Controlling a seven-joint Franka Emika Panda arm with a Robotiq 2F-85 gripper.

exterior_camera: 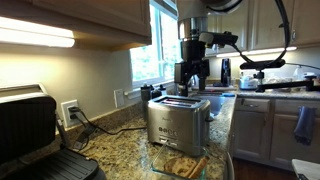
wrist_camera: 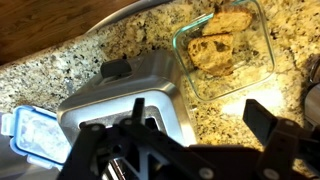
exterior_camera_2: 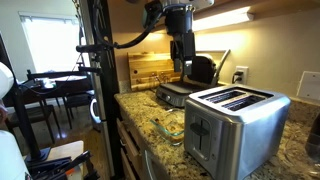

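Observation:
A silver toaster (exterior_camera: pixel 176 124) stands on the granite counter, its slots facing up. In front of it lies a clear glass dish (wrist_camera: pixel 238 84) holding slices of bread (wrist_camera: pixel 211 54), which look browned in the wrist view. My gripper (exterior_camera: pixel 193 84) hangs above the toaster, pointing down, apart from it. Its black fingers (wrist_camera: pixel 265 122) are spread in the wrist view, with nothing held between them. They cover part of the toaster's top there, so I cannot tell whether anything is in the slots.
A black grill press (exterior_camera: pixel 25 125) stands open at the left of the counter. Wall cabinets (exterior_camera: pixel 75 18) overhang that side. A blue-rimmed clear lid lies beside the toaster in the wrist view. A power cord runs to the wall outlet (exterior_camera: pixel 71 112).

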